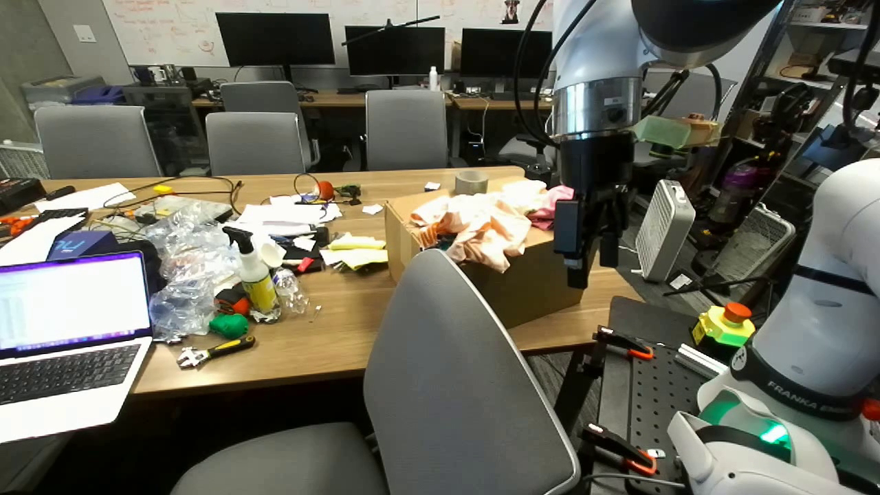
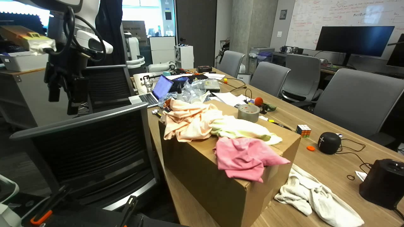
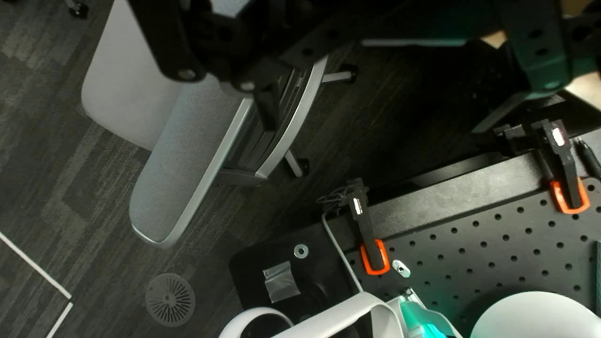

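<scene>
My gripper is open, its two fingers wide apart in the wrist view with dark floor and part of a grey chair showing between them. In exterior view 2 the gripper [image 2: 62,102] hangs in the air beyond the mesh-backed chair, clear of the table. A cardboard box [image 2: 204,185] stands on the table. Draped over its top are a peach cloth [image 2: 189,119], a pale yellow-green cloth [image 2: 242,128] and a pink cloth [image 2: 246,157]. A roll of grey tape [image 2: 248,113] sits there too. On the tabletop beside the box lies a white cloth [image 2: 322,196].
A grey chair [image 1: 454,379] stands at the table's near edge. The table's left side is crowded with a laptop [image 1: 74,330], a spray bottle [image 1: 257,280], plastic wrap and papers. Clamps [image 3: 372,248] grip the edge of the perforated base plate [image 3: 479,248].
</scene>
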